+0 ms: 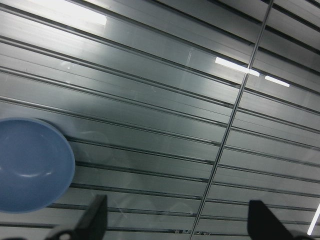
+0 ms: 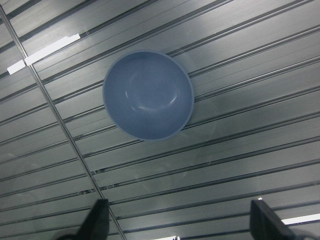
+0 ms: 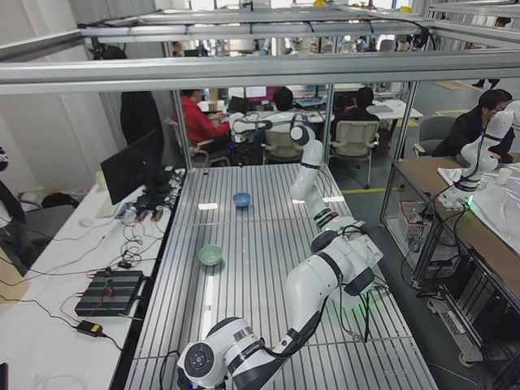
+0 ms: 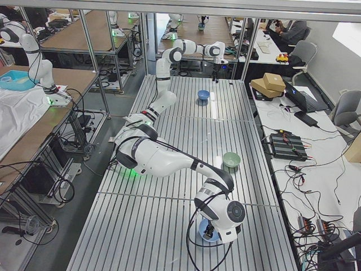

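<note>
My left gripper is open and empty at the far end in the camera right view, with a blue bowl below it, left in its wrist view. My right gripper is open and empty, high over another blue bowl, which shows in the camera left view and is partly behind that arm in the camera right view. A green bowl sits between the two blue bowls on the slatted metal table.
An aluminium frame surrounds the table. A desk with monitor, cables and black boxes runs along one side; the arm bases are on the other. The table around the bowls is largely clear. People sit beyond it.
</note>
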